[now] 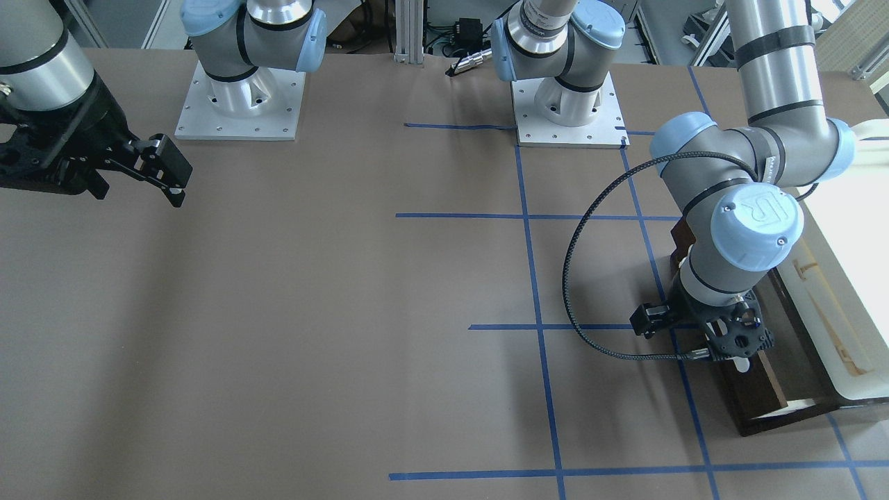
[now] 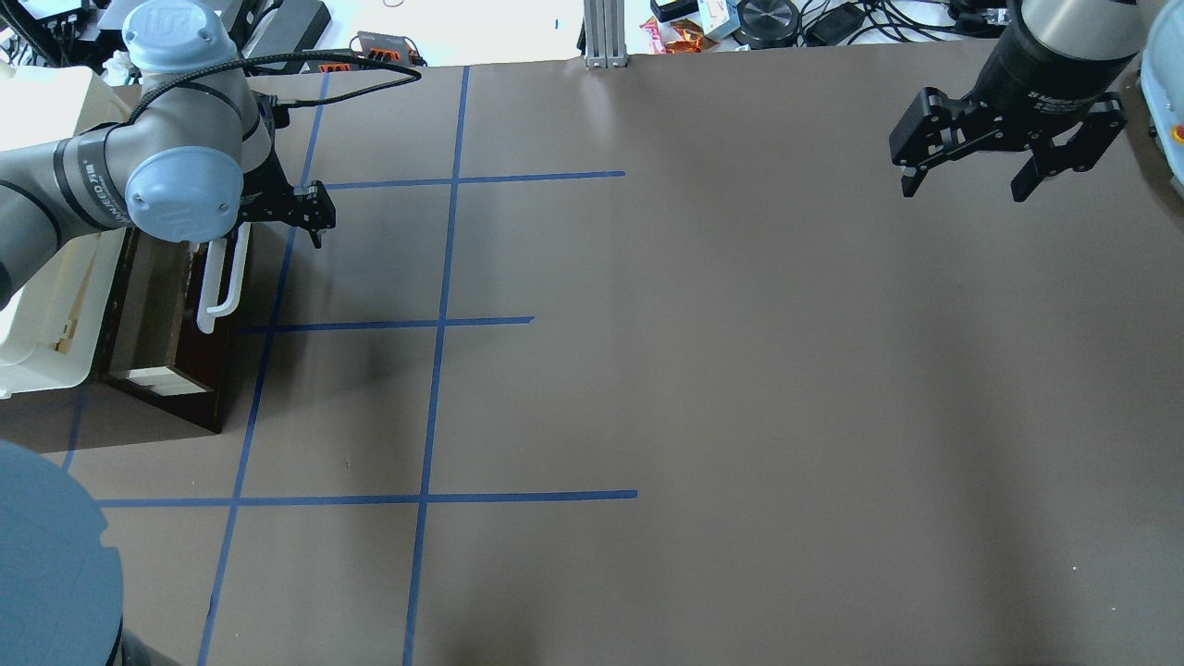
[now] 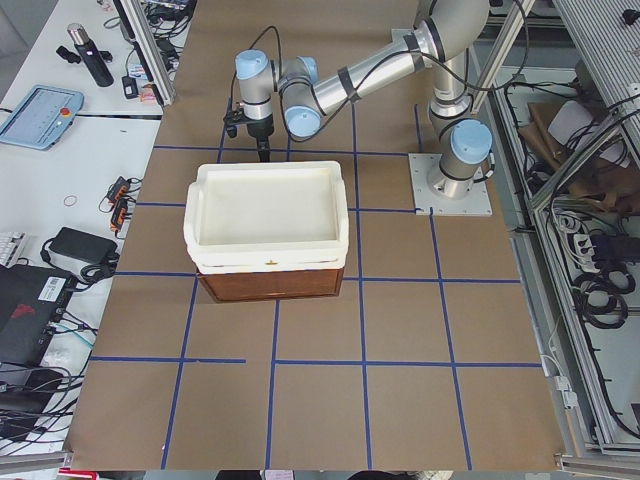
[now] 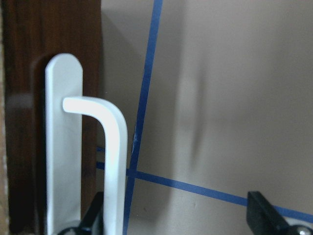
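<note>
A dark wooden box with a partly pulled-out drawer (image 1: 775, 400) stands at the right in the front view, a white tray (image 3: 265, 215) on top. Its white handle (image 4: 115, 161) fills the left of the wrist view. My gripper straddles the handle's bar, the left finger low at the bar, the right finger well apart over the floor, so it is open. In the top view it sits beside the drawer front, partly hidden by the wrist.
Another black gripper (image 2: 999, 166) hangs at the top right of the top view. The two arms' bases stand at the back of the front view. The taped floor (image 2: 666, 388) between is clear.
</note>
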